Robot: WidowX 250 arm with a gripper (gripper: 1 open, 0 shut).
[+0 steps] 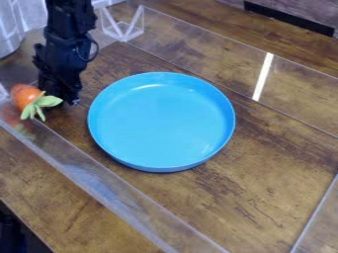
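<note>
My black gripper [61,87] is low at the left of the camera view, just behind and right of a toy carrot [24,96] with pale green leaves. It looks shut, though its fingertips are dark and hard to make out; I see nothing held in it. The carrot lies by the clear left wall, partly seen. A large blue plate [161,119] sits on the wooden surface to the right of both.
Clear plastic walls border the wooden surface [264,148], along the lower left and right. A white object [14,25] stands at the back left corner. The wood right of the plate is bare.
</note>
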